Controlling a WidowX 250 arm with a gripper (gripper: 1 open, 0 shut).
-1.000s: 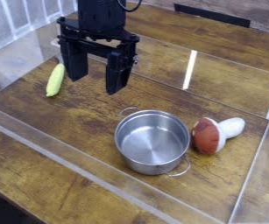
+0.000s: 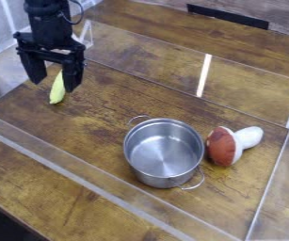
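Observation:
My dark gripper [image 2: 50, 66] is at the upper left, its open fingers over a pale yellow-green elongated object [image 2: 57, 90] lying on the wooden surface. The lower part of that object shows below the gripper; its top is partly hidden. A steel pot [image 2: 163, 162] with two wire handles stands at the lower middle, empty. Right of it lies a mushroom-like toy [image 2: 223, 147] with a red-brown cap and a white stem.
The wooden table [image 2: 134, 66] has clear low walls or edges along the left, front and right. Its middle and upper right are bare, apart from a thin white strip [image 2: 204, 74].
My gripper has moved left, away from above the middle near the pot, to over the yellow-green object. The pot and mushroom toy have stayed put.

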